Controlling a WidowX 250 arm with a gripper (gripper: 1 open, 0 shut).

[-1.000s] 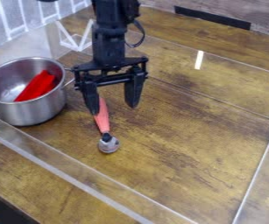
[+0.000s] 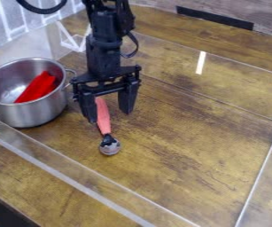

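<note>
The black gripper reaches down from the top centre over a red-handled utensil with a metal end, which lies on the wooden table. Its fingers straddle the upper part of the red handle, partly open; I cannot tell whether they touch it. A metal bowl at the left holds a red object.
The table's right and front areas are clear. A pale surface runs along the back left, behind the bowl.
The arm has shifted slightly left over the red handle, and the fingers have drawn closer together. The utensil and bowl look unmoved.
</note>
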